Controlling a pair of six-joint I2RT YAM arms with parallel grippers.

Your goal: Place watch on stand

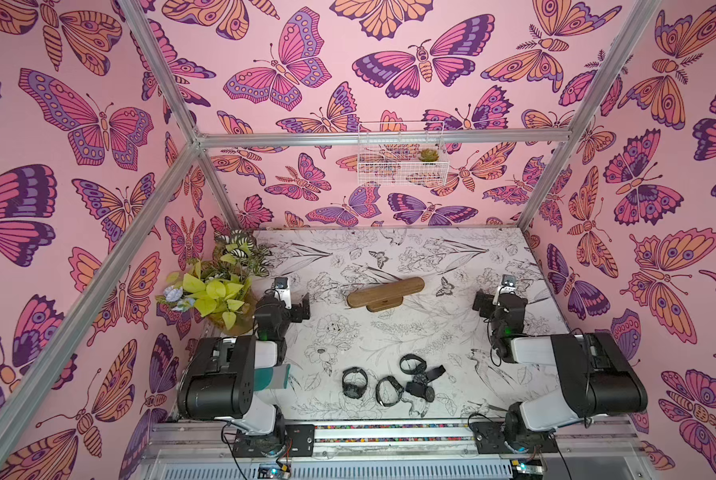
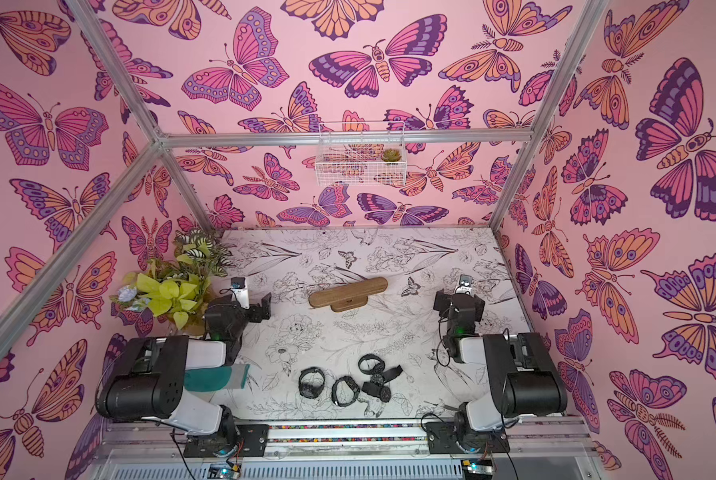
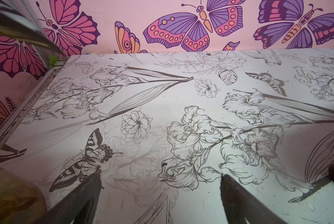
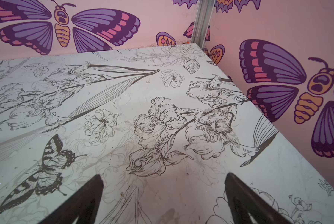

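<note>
The wooden stand (image 1: 385, 293), a long bar on a short base, lies on the table behind the middle, and nothing is on it. Black watches lie near the front edge: one looped (image 1: 354, 382) at left, another loop (image 1: 389, 391) in the middle, and a cluster with a round-faced watch (image 1: 420, 390) at right. My left gripper is left of the stand, open and empty, its fingertips wide apart over bare table. On the stand's right, my right gripper also stands open and empty. Neither wrist view shows a watch.
Potted plants (image 1: 214, 292) stand at the left edge beside the left arm. A teal item (image 2: 218, 377) lies by that arm's base. On the back wall hangs a white wire basket (image 1: 402, 164). Table between stand and watches is clear.
</note>
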